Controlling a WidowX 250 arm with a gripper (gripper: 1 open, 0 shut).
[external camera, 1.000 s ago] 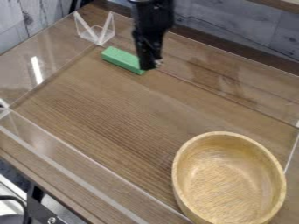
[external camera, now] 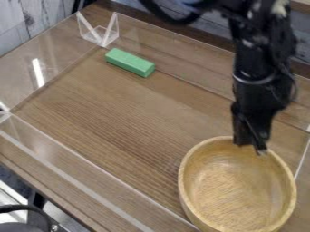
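My dark gripper (external camera: pixel 248 138) is low at the right of the view, over the back rim of the round tan bowl (external camera: pixel 237 186); whether its fingers are open or shut is unclear. A green block (external camera: pixel 130 62) lies on the wooden table (external camera: pixel 97 136), toward the back left, apart from the gripper.
A clear plastic holder (external camera: pixel 100 30) stands at the back left. The middle and left of the table are otherwise bare. A dark cable (external camera: pixel 18 210) shows at the lower left edge.
My gripper has travelled from near the green block at the back, rightward and forward to the bowl. The green block and bowl have not moved.
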